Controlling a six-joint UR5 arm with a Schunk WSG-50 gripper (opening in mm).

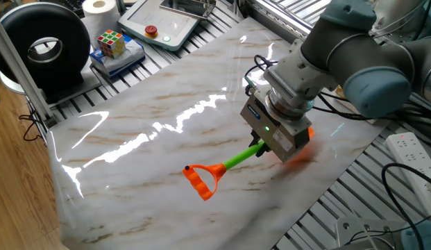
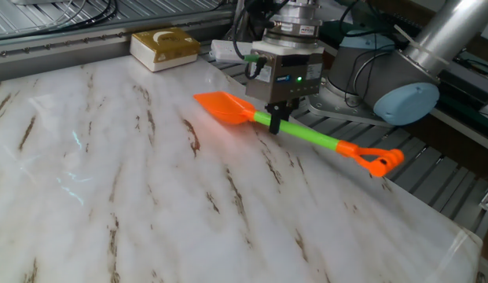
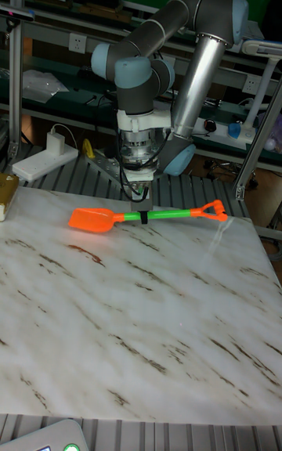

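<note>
A toy shovel has an orange scoop (image 2: 225,108), a green shaft (image 2: 310,135) and an orange D-shaped handle (image 1: 205,182). My gripper (image 2: 275,124), pointing down, is shut on the green shaft, nearer the scoop than the handle. The shovel lies nearly level, low over the marble-patterned table (image 3: 125,326); whether any of it touches the surface I cannot tell. From exterior view 1 the gripper body covers most of the scoop, while exterior view 3 has the whole shovel in sight, handle to the right.
A gold-and-white box (image 2: 165,49) stands at the table's back edge. Beyond the marble sheet are a power strip (image 1: 414,160), a Rubik's cube (image 1: 112,43) on a blue pack, and a tablet-like panel (image 1: 159,24). Most of the tabletop is bare.
</note>
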